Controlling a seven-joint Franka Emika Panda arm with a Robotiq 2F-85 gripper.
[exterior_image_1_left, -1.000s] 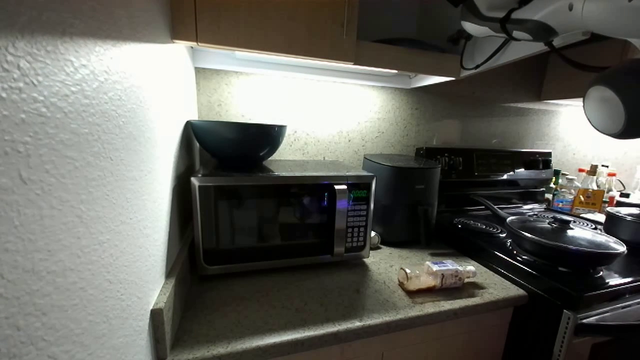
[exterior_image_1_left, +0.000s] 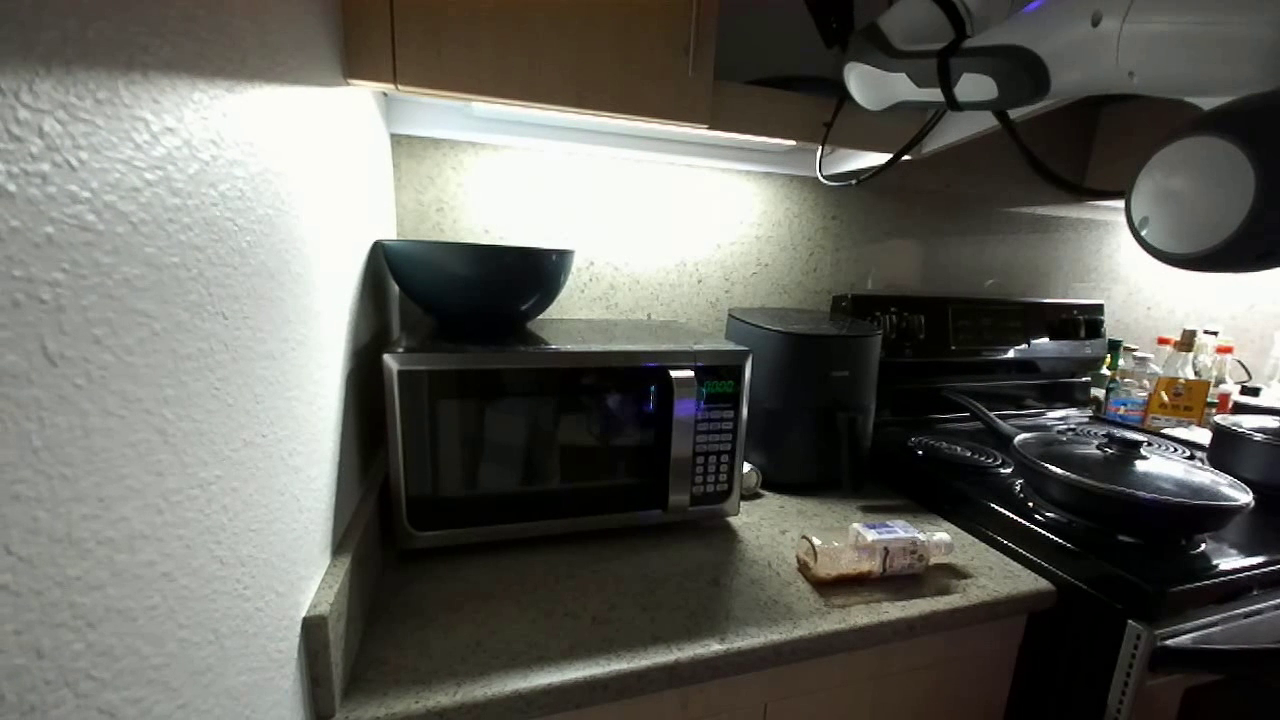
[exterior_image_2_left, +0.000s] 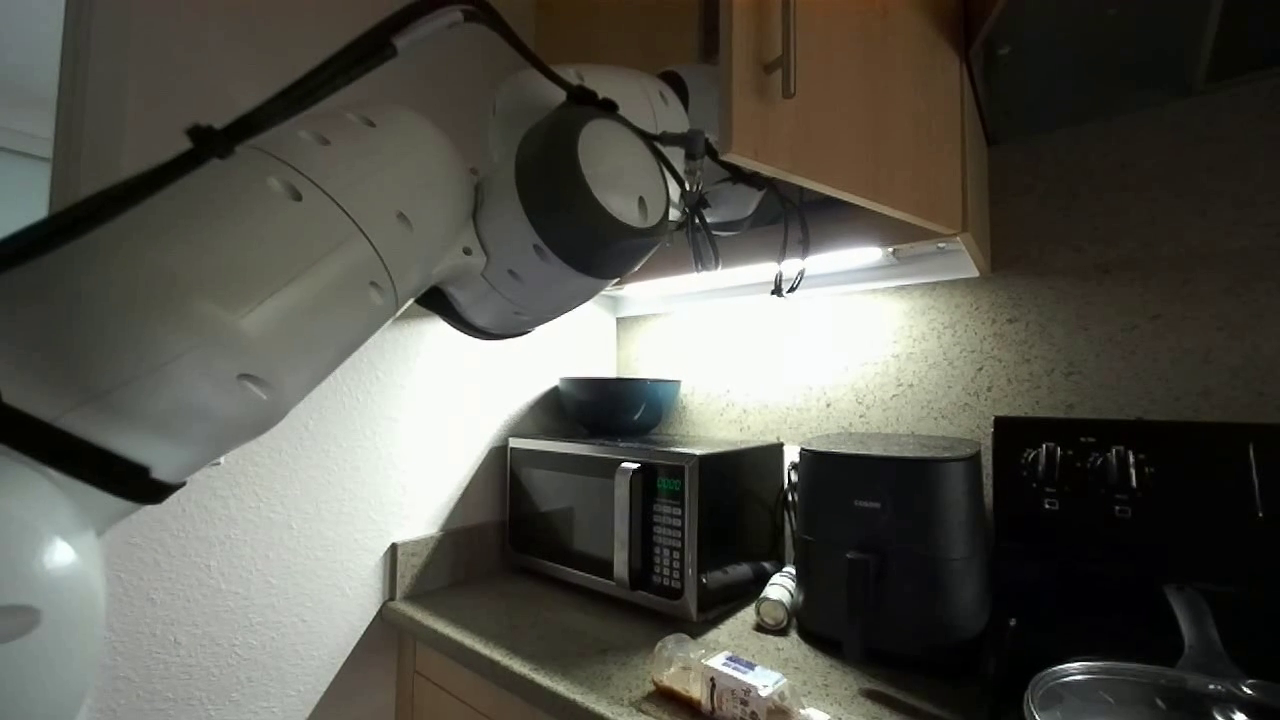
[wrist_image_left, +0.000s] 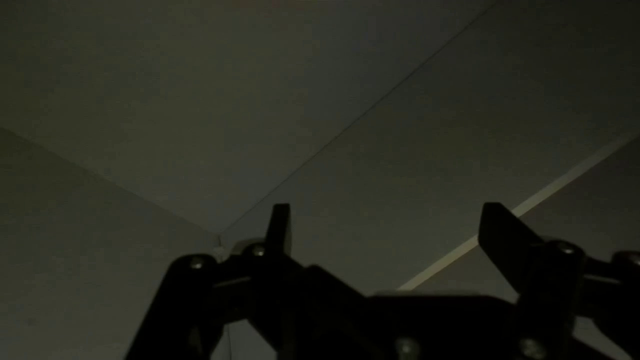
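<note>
Dark surfaces meeting at a corner, apparently the inside of a cabinet (wrist_image_left: 270, 120), fill the wrist view. In front of them my gripper is open, its two black fingers (wrist_image_left: 279, 225) wide apart with only empty space between. From outside, the arm (exterior_image_2_left: 324, 228) reaches up to the wooden upper cabinet (exterior_image_2_left: 852, 120), whose door stands open, and the gripper is hidden there. In the first exterior view the wrist (exterior_image_1_left: 948, 72) is at the open cabinet section, above its lower edge. A dark rounded rim (exterior_image_1_left: 792, 84) shows low in that section.
Below are a microwave (exterior_image_1_left: 540, 444) with a dark bowl (exterior_image_1_left: 480, 282) on top and a black air fryer (exterior_image_1_left: 801, 396). A clear bottle (exterior_image_1_left: 882, 552) lies on the counter. A lidded pan (exterior_image_1_left: 1128, 480) sits on the stove. Cables (exterior_image_2_left: 786, 240) hang from the wrist near the cabinet.
Over the last second the arm has moved left in the first exterior view, bringing the wrist and its cables further across the open cabinet section. The counter items have stayed put.
</note>
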